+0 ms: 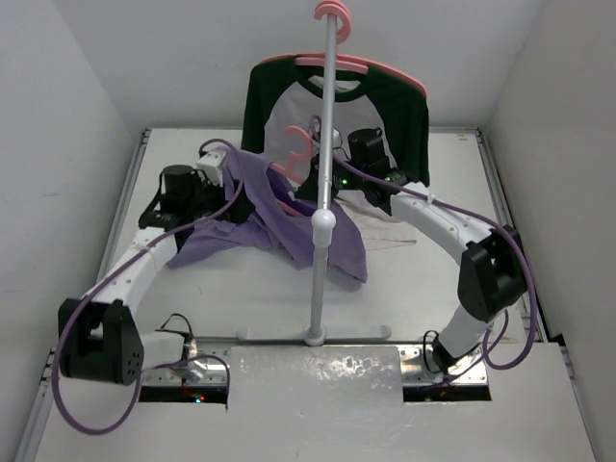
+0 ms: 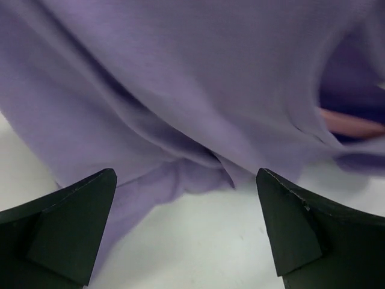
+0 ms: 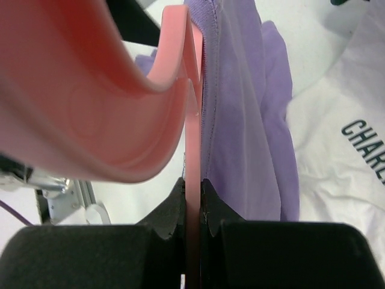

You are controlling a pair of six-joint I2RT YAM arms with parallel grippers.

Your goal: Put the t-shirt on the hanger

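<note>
The purple t-shirt (image 1: 303, 241) lies crumpled around the pink hanger (image 1: 294, 159), whose hook rises out of it. My right gripper is shut on the hanger's pink bar, with purple fabric just behind it; in the top view it is partly behind the pole. My left gripper is open over the left part of the t-shirt, its dark fingers on either side of purple folds, with a bit of pink hanger showing at the right of the left wrist view.
A grey rack pole (image 1: 321, 279) stands at the centre with hanger hooks on top. A white and green raglan shirt (image 1: 260, 106) hangs behind. The white table (image 1: 443, 164) is bare at the front and sides.
</note>
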